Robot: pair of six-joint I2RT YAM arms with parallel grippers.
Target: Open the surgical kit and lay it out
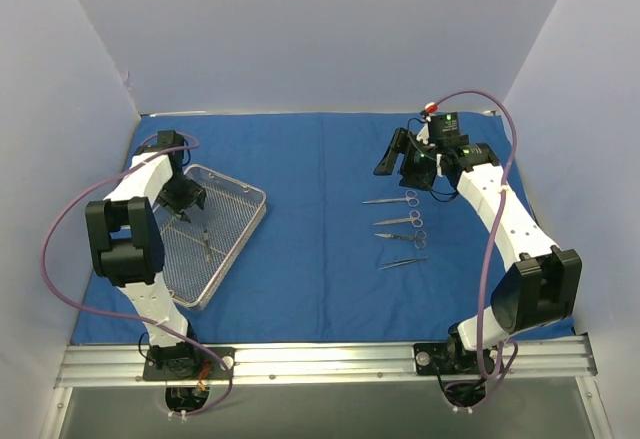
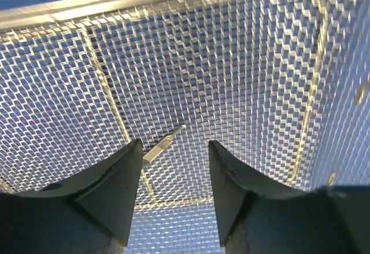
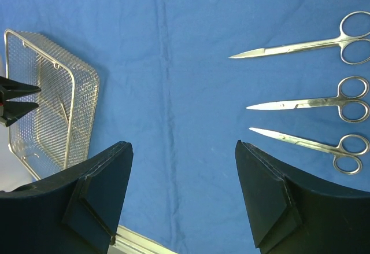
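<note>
My left gripper [image 1: 190, 204] is over the wire mesh basket [image 1: 235, 259] on the left, fingers apart with nothing between them. A slim metal instrument [image 2: 159, 148] lies on the mesh below it, partly behind a finger in the left wrist view. My right gripper [image 1: 402, 159] stands open on the right, above and behind a column of laid-out instruments: scissors [image 3: 306, 45], more scissors [image 3: 300, 103], a third pair [image 3: 306, 143] and a slim instrument [image 1: 403, 262], all flat on the blue cloth.
The blue cloth [image 1: 290, 149] has clear room in the middle and at the back. Pale walls [image 1: 50, 159] enclose both sides and the back, and a metal rail [image 1: 330, 354] runs along the front.
</note>
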